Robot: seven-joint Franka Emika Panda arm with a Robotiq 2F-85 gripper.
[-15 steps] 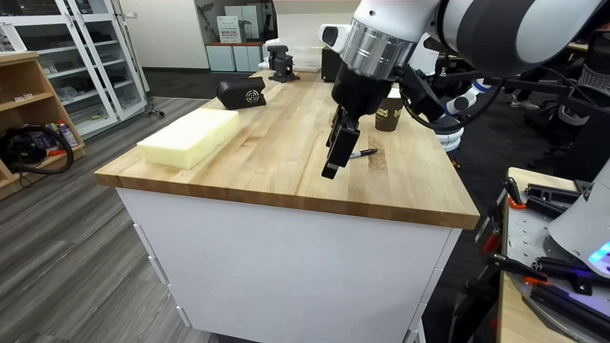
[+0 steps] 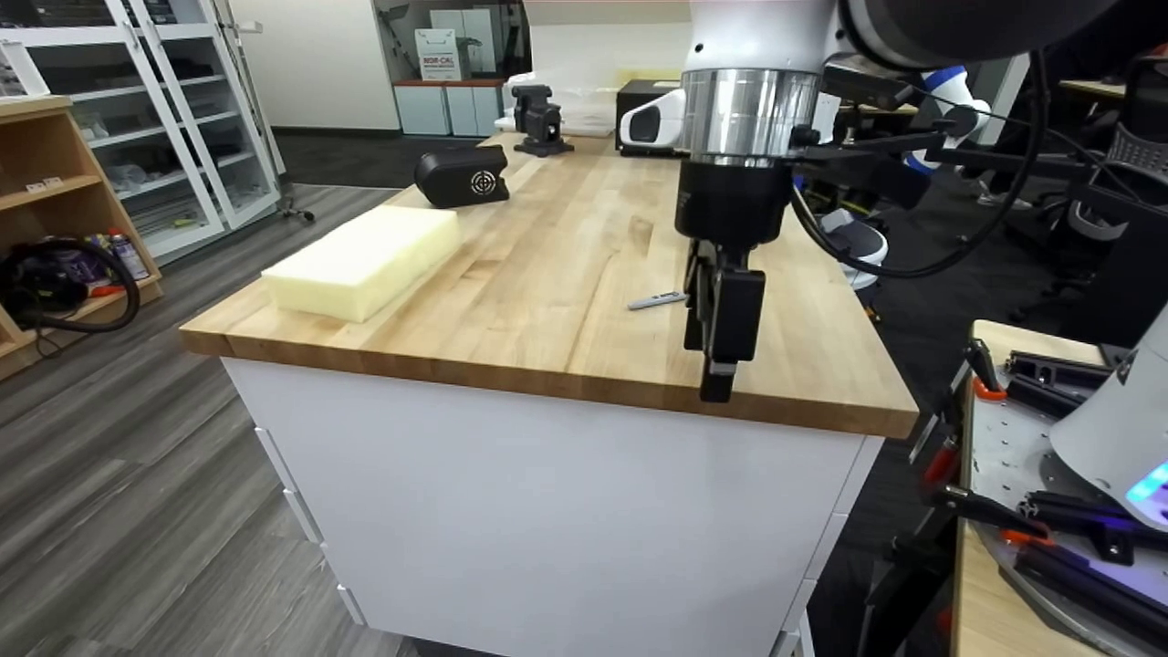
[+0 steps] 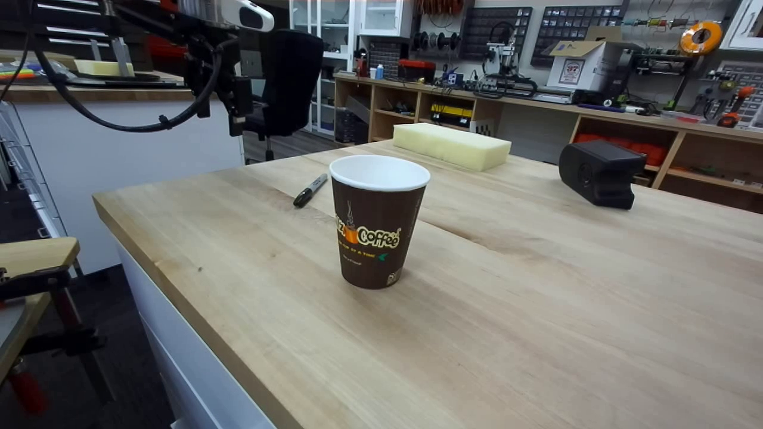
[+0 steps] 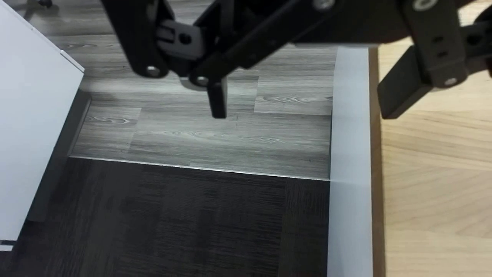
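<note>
My gripper (image 2: 717, 378) points straight down near the table's front edge in exterior view 1. In the wrist view its fingers (image 4: 402, 85) are wide apart, with only floor and table edge behind the gap. A grey and black marker (image 3: 310, 192) lies on the wooden tabletop (image 3: 572, 300); part of it is hidden behind my gripper in exterior view 1. Beyond it, a brown paper coffee cup (image 3: 375, 236) with a white rim stands upright, apart from my gripper. The arm hides the cup in exterior view 1.
A pale yellow foam block (image 2: 367, 257) lies along the table's left side. Behind it sit a black rounded object (image 2: 460, 177) and a dark vise-like stand (image 2: 538, 120). The middle of the tabletop is clear. A cable (image 2: 931, 268) loops beside the arm.
My gripper has swung from a tilted pose to vertical, moving right and toward the table's front edge. The cup, visible before in exterior view 1, is now covered by the arm.
</note>
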